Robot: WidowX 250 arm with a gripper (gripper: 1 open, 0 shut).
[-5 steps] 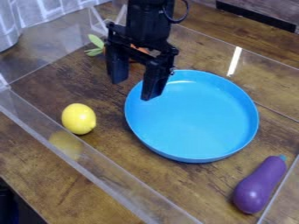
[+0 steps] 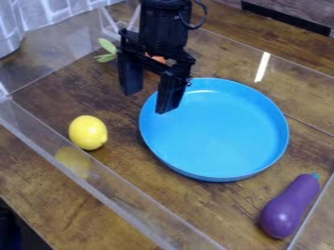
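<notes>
The black gripper (image 2: 151, 83) hangs over the upper left rim of a blue plate (image 2: 214, 137), with its fingers spread apart and pointing down; nothing shows between them. A yellow lemon-like object (image 2: 88, 132) lies on the wood left of the plate. A purple eggplant (image 2: 290, 205) lies at the lower right. Behind the gripper, green leaves (image 2: 107, 49) of a mostly hidden object show.
The wooden surface (image 2: 53, 176) has clear areas at left and back right. A transparent wall or strip runs diagonally along the lower left, and clear material stands at the top left corner.
The gripper has shifted slightly left and down in the view. The plate, lemon-like object and eggplant stay where they were.
</notes>
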